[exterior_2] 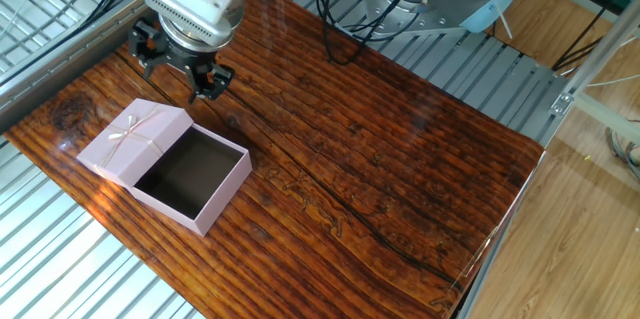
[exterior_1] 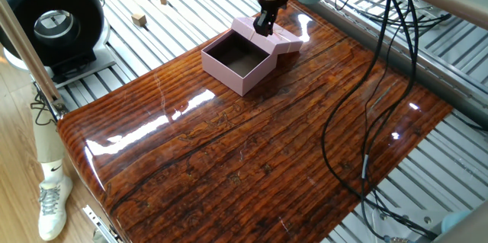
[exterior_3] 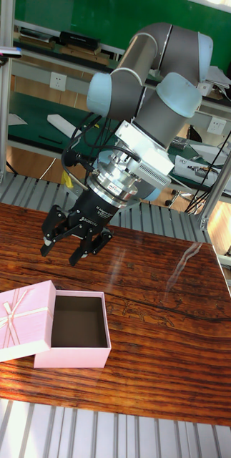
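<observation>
A pink box [exterior_2: 221, 193] with a dark interior stands on the wooden table, its inside looking empty. Its pink lid [exterior_2: 150, 129], with a ribbon bow, leans tilted against one side and overlaps the box's edge. Above the table, near the lid and box, hangs my gripper [exterior_3: 60, 254], pointing down. Its black fingers [exterior_3: 52, 222] are spread apart, with nothing visible between them. In exterior view 1 the gripper [exterior_1: 264, 23] appears in front of the lid [exterior_1: 276, 39], and its fingers are hard to make out there.
Most of the glossy wooden table [exterior_1: 229, 155] is bare. Black cables [exterior_1: 329, 132] hang over its right side in exterior view 1. A black ring-shaped device [exterior_1: 53, 23] and a small wooden block [exterior_1: 139, 20] stand off the table on the slatted surface.
</observation>
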